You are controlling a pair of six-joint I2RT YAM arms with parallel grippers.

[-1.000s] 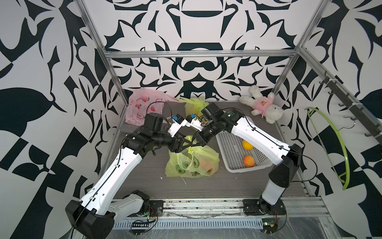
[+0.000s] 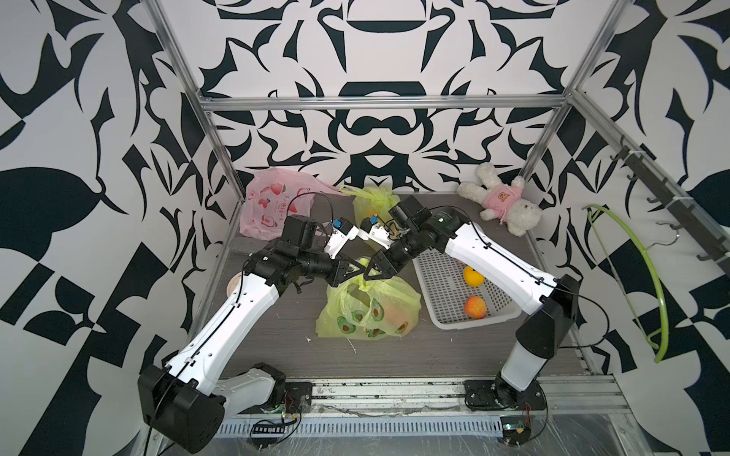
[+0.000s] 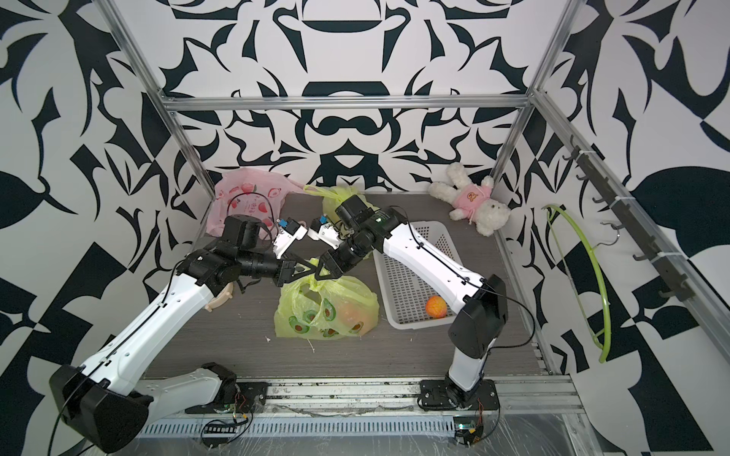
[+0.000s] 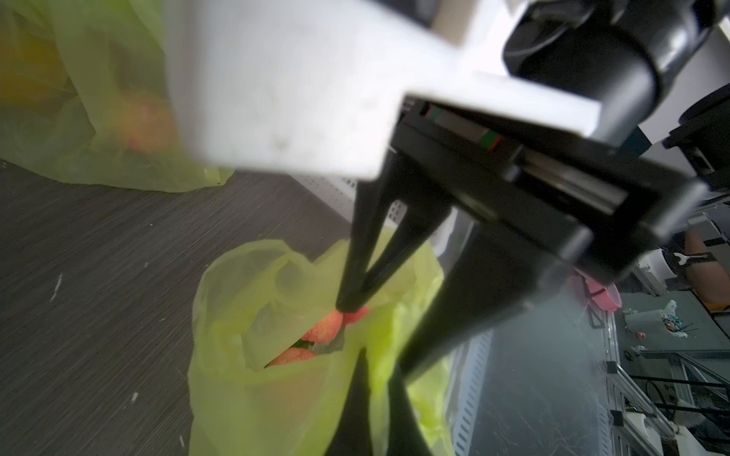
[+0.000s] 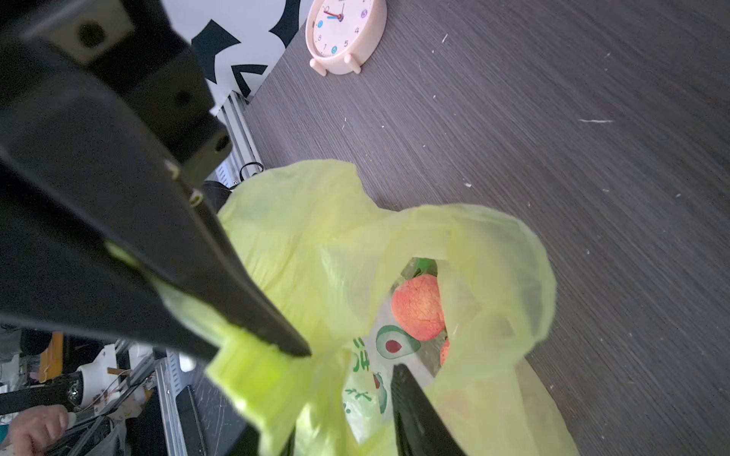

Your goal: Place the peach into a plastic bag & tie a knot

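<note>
The yellow-green bag with avocado prints (image 2: pixel 365 319) stands on the table between my arms, its upper part gathered. Through a gap in it a reddish peach shows; reddish patches (image 4: pixel 323 330) also appear in the left wrist view. My left gripper is shut on a strip of bag plastic, visible between its fingers. Right beside it, my right gripper (image 2: pixel 370 273) has its fingers apart at the bag's top. Plastic lies around the right gripper's fingertips (image 5: pixel 403 380); whether they touch it I cannot tell. No finished knot shows.
A grey perforated basket (image 2: pixel 441 323) with an orange peach (image 2: pixel 476 307) and an orange (image 2: pixel 473 276) stands right of the bag. Behind lie another yellow-green bag (image 2: pixel 374 201), a pink bag (image 2: pixel 266 201) and a plush toy (image 2: pixel 505 201). A clock (image 5: pixel 346 30) stands to the left.
My left arm has shifted slightly right and forward over the second, its gripper closer to the right one. The bag has stayed in about the same place. The right arm has barely moved.
</note>
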